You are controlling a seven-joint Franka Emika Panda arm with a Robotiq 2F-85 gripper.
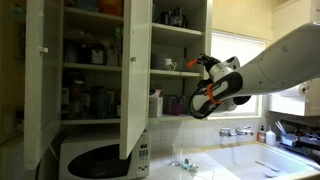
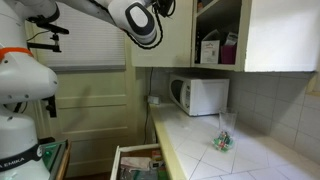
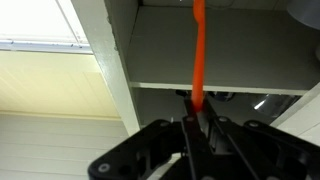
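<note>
A long, thin orange object [image 3: 198, 55] rises from between the fingertips of my gripper, which is shut on it. In the first exterior view the gripper [image 1: 205, 64] is up at the right side of the open cupboard, and the orange object [image 1: 192, 63] points left towards its shelves. A light mug [image 1: 171, 64] stands on the middle shelf, left of the orange tip. The second exterior view cuts the gripper off at its top edge.
An open cupboard door [image 1: 136, 80] stands left of the mug's shelf. Below are a white microwave [image 1: 105, 155] and a counter; the sink [image 1: 255, 158] is to the right. Bottles, cups and boxes crowd other shelves. A clear glass-like item [image 2: 223, 132] stands on the counter.
</note>
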